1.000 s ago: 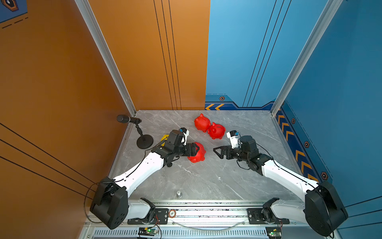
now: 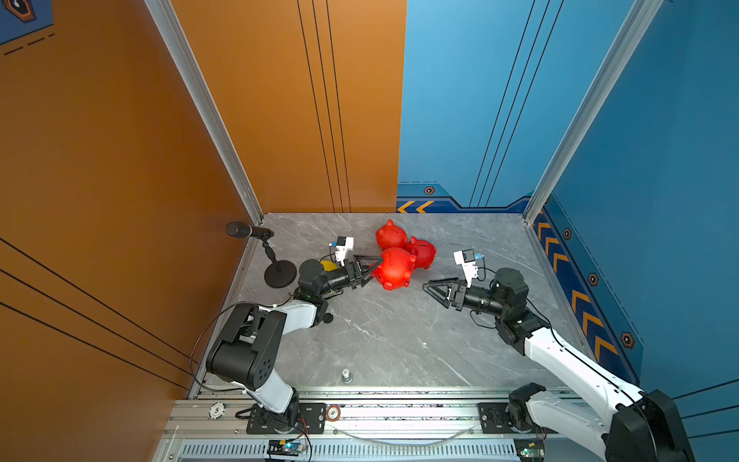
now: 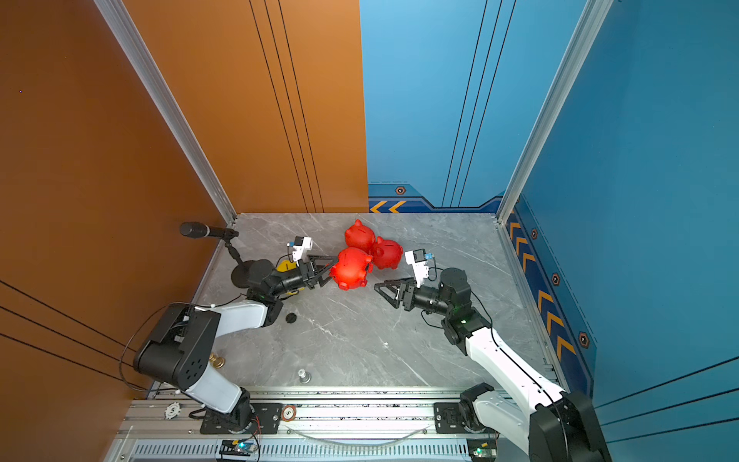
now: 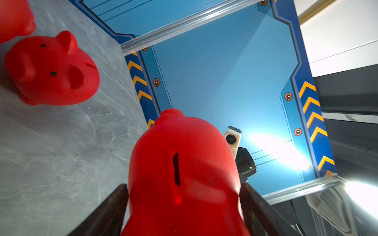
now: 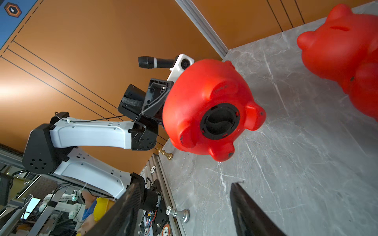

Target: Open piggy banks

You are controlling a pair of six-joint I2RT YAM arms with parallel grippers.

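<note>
A red piggy bank point(image 2: 396, 269) is raised at my left gripper point(image 2: 371, 269), between its spread fingers. In the left wrist view its slot point(image 4: 176, 169) faces me; in the right wrist view its underside shows a black round plug point(image 5: 219, 121) between the feet. Two more red piggy banks point(image 3: 358, 234) point(image 3: 387, 253) sit together at the back of the grey table. My right gripper point(image 3: 388, 292) stands apart to the right of the raised bank, its fingers apart with nothing between them.
A microphone on a stand point(image 2: 280, 272) is at the left, beside a yellow object point(image 2: 327, 265) partly hidden by my left arm. A small metal post point(image 2: 346, 376) stands at the front. The right and front table areas are otherwise clear point(image 2: 423, 346).
My left gripper and the piggy bank have moved up and back toward the other banks, and the bank's underside has turned rightward. My right gripper has shifted slightly right.
</note>
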